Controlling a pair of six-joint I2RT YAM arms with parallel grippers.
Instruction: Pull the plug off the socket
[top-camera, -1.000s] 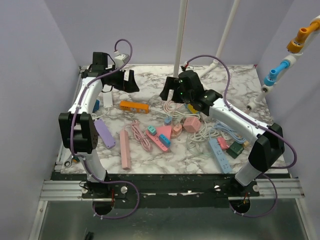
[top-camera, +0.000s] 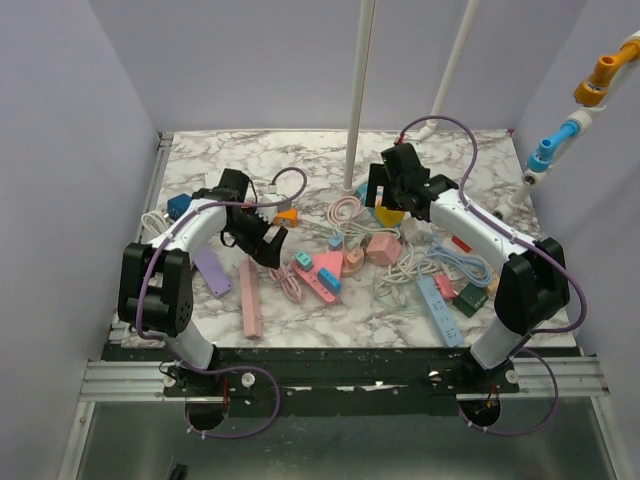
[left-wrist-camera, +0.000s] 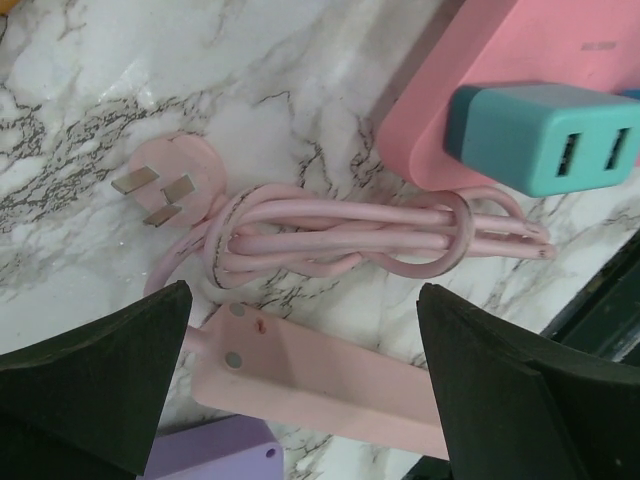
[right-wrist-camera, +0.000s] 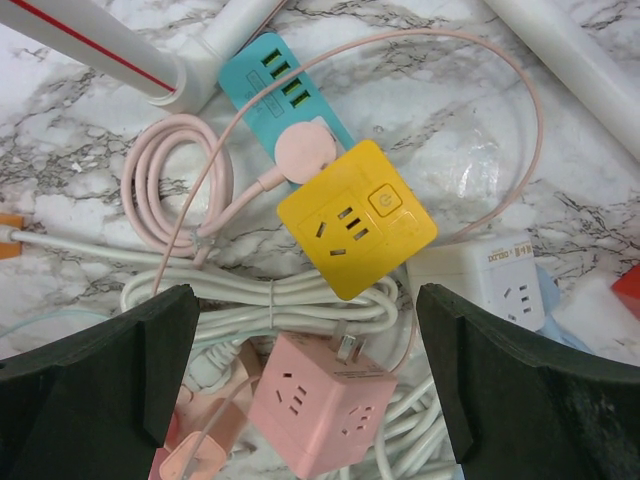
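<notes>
In the right wrist view, a round pink plug (right-wrist-camera: 303, 152) with a coiled pink cord (right-wrist-camera: 148, 180) lies over a teal strip (right-wrist-camera: 268, 75), close against a yellow cube socket (right-wrist-camera: 358, 220); whether its prongs are inserted cannot be told. My right gripper is open above the yellow cube and a pink cube socket (right-wrist-camera: 320, 395), its fingers apart and empty. My left gripper is also open, hovering over a tied pink cord (left-wrist-camera: 340, 235). At that cord's end a loose pink plug (left-wrist-camera: 178, 175) shows its three bare prongs.
A pink power strip (left-wrist-camera: 320, 380), a purple block (left-wrist-camera: 215, 450) and a teal cube socket (left-wrist-camera: 545, 135) surround the left gripper. White cords (right-wrist-camera: 270, 310) and a white pipe (right-wrist-camera: 110, 50) lie near the right one. Bare marble shows at the table's front middle.
From the back left, my left gripper has come forward and lower, over the pink cord. The right gripper has shifted rightward, over the yellow cube. Both stay open.
</notes>
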